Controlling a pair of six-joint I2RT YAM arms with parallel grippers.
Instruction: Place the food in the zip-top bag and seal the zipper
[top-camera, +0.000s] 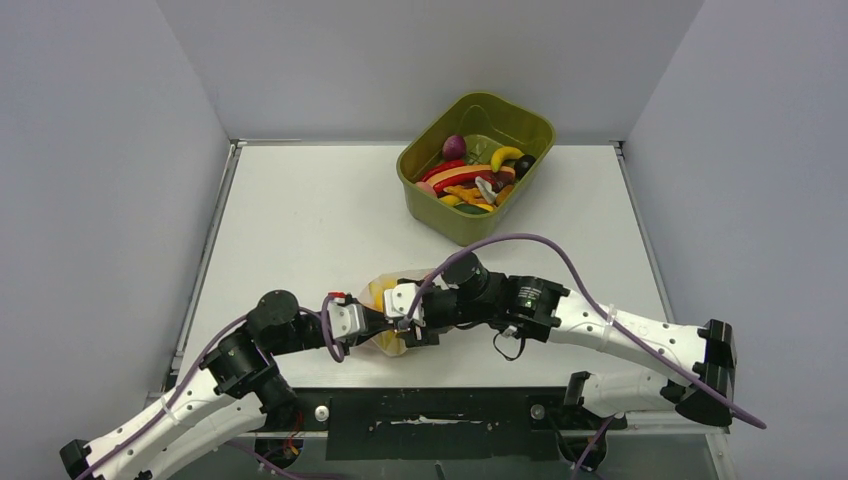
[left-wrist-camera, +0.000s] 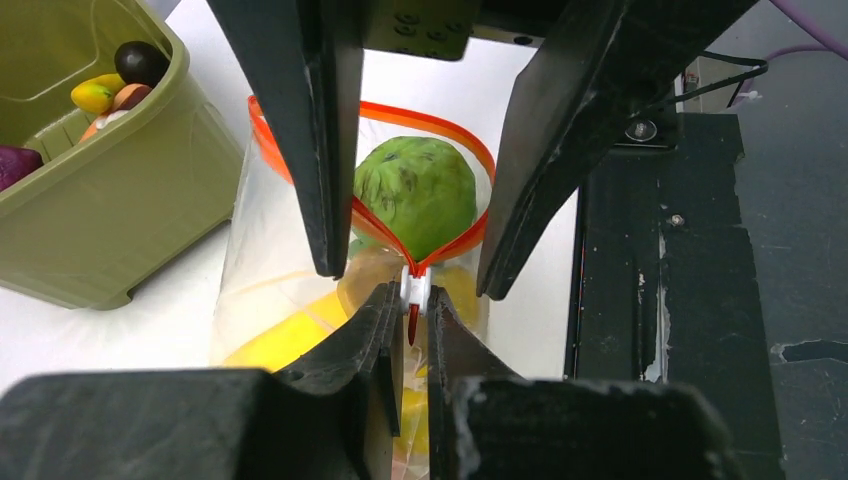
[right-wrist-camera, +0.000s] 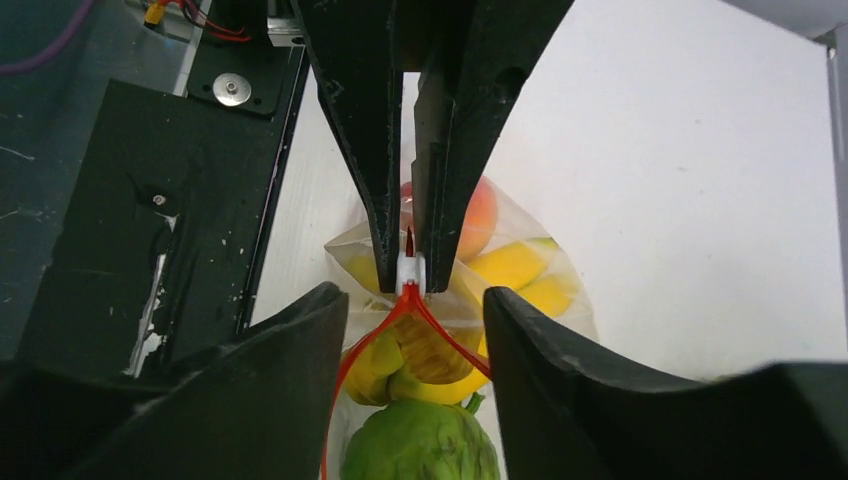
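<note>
The zip top bag (top-camera: 385, 340) holds food: a green round vegetable (left-wrist-camera: 415, 190), yellow pieces (left-wrist-camera: 290, 330) and a red-orange fruit (right-wrist-camera: 478, 215). In the left wrist view my left gripper is shut on the bag's white zipper slider (left-wrist-camera: 415, 285) at the orange-red zip. My right gripper is part open directly over the bag, its fingers either side of the zip beside the left gripper's hold; nothing shows held in it. From above, both grippers largely hide the bag.
An olive bin (top-camera: 420, 205) with more toy food stands at the back right of the white table. The back left of the table is clear. The dark front rail (top-camera: 440, 420) runs along the near edge.
</note>
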